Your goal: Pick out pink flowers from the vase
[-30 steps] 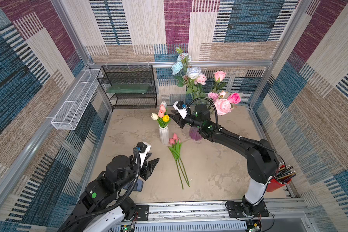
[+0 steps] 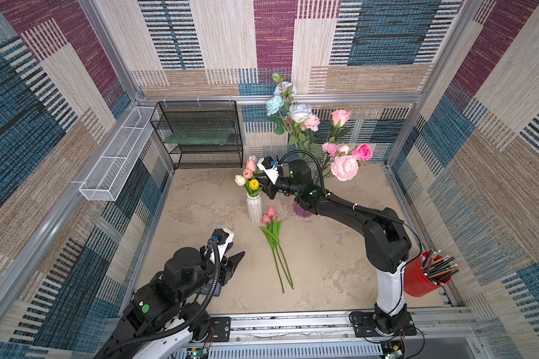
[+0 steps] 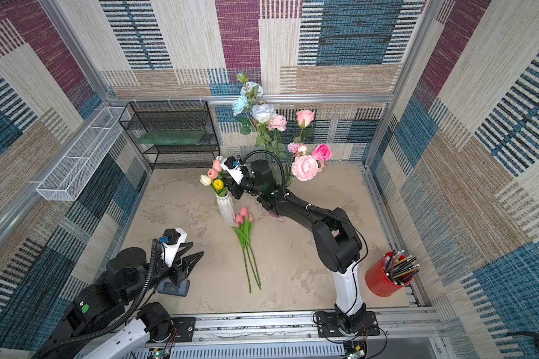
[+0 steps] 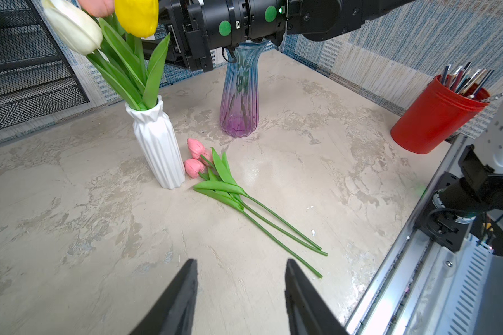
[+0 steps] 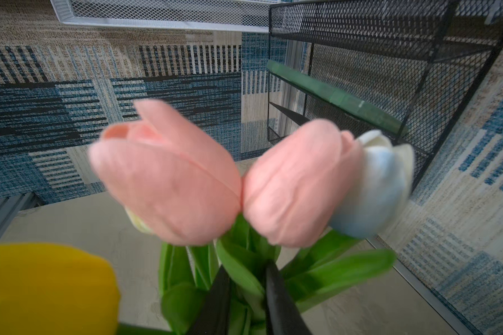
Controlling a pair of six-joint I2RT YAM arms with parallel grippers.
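Observation:
A white ribbed vase (image 4: 161,148) holds a bunch of tulips: pink tulips (image 5: 167,176), a yellow tulip (image 5: 44,293), a white tulip (image 4: 72,28) and a pale blue one (image 5: 374,187). Among the green leaves below the two pink heads stands my right gripper, its dark fingers partly apart with leaves between and around them. Whether it grips a stem cannot be made out. Several cut pink tulips (image 4: 223,184) lie on the table beside the vase, stems toward the front. At front left, my left gripper is open over bare table, holding nothing.
Behind my right arm stands a blue-purple glass vase (image 4: 240,95) with tall roses (image 2: 344,167). A red cup of pencils (image 2: 422,275) is at the right edge. A black mesh shelf (image 2: 200,134) stands at back left. The left part of the table is clear.
My right gripper has moved left into the tulips in the white vase, its fingers closer together. The left gripper has shifted only slightly. The tulips lying on the table stay put.

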